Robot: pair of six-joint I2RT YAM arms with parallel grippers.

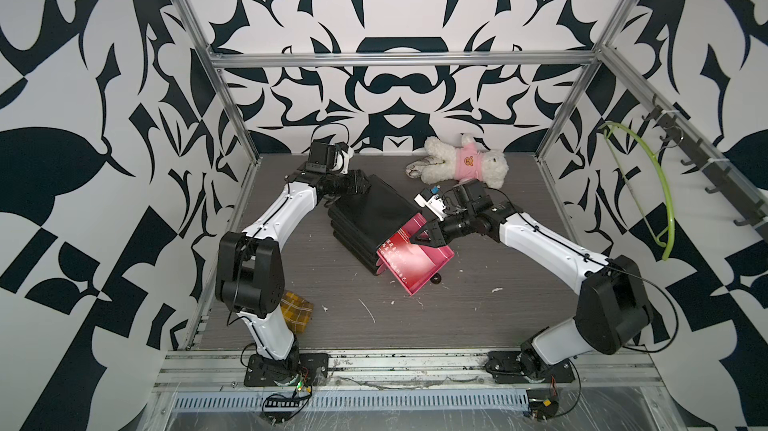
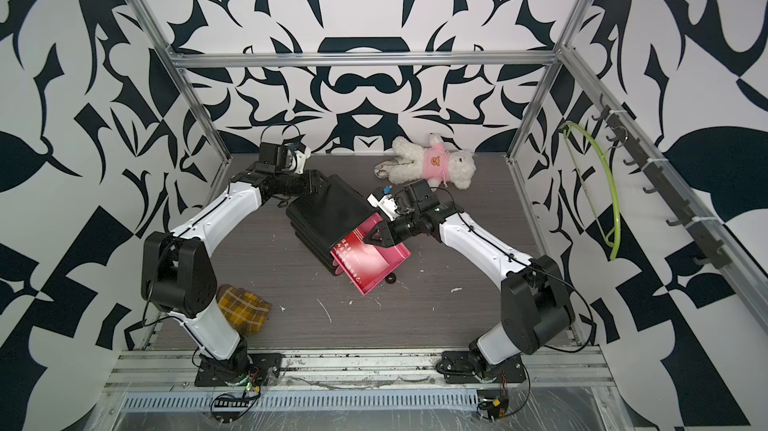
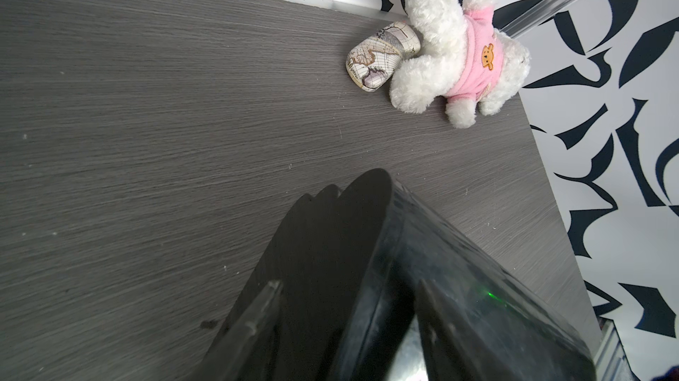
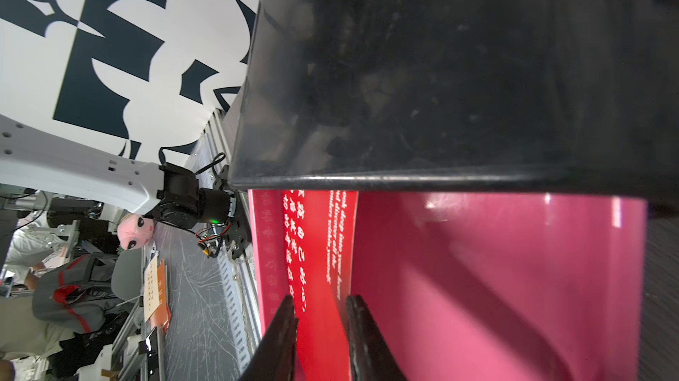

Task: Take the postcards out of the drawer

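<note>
In the top left view, a black cabinet (image 1: 372, 211) lies aslant on the table, its pink drawer (image 1: 441, 256) pulled out toward the front right. A red postcard (image 4: 314, 239) with white lettering lies in the drawer, seen at a steep slant along its left side in the right wrist view. My right gripper reaches over the drawer, fingers apart, with part of the card showing between them; contact is unclear. At the cabinet's rear left corner, my left gripper straddles the black edge, fingers apart; whether they touch it cannot be told.
A white plush toy (image 1: 468, 161) in a pink shirt lies at the back. Beside its legs is a map-patterned object (image 3: 382, 56). A yellow plaid cloth (image 2: 243, 308) rests at the front left. Table space in front of the drawer is clear.
</note>
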